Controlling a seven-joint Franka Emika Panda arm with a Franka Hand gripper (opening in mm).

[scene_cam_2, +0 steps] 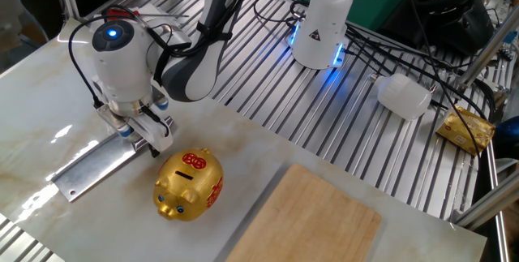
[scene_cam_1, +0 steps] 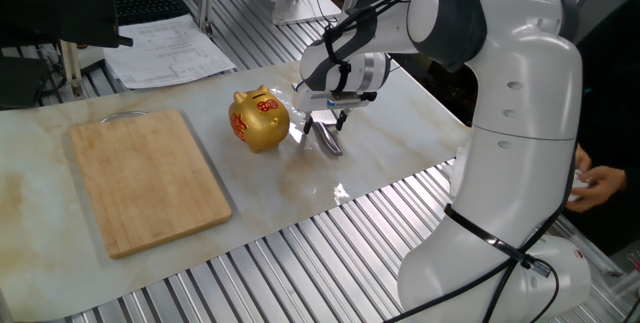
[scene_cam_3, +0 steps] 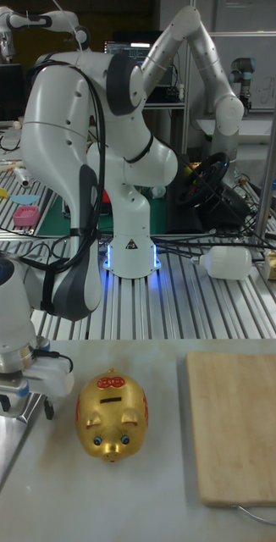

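Note:
A flat silver metal piece (scene_cam_2: 99, 166), resembling a cleaver blade with a small hole near one corner, lies on the pale tabletop. My gripper (scene_cam_1: 324, 127) points down over its curved end, with two dark fingers spread apart on either side of it. In exterior view 3 the same gripper (scene_cam_3: 26, 408) also shows a wide gap between its fingers. No grip on the metal is visible. Close beside stands a golden pig-shaped bank (scene_cam_1: 260, 120) with red markings. A wooden cutting board (scene_cam_1: 148, 181) with a metal handle rests beyond the pig.
Papers (scene_cam_1: 167, 51) lie on the slatted surface behind the tabletop. A white rounded object (scene_cam_2: 403, 96) and a yellow box (scene_cam_2: 466, 131) sit on the slats past the board. Clear tabletop separates the pig from the board. A person's hands (scene_cam_1: 598, 185) show at the right edge.

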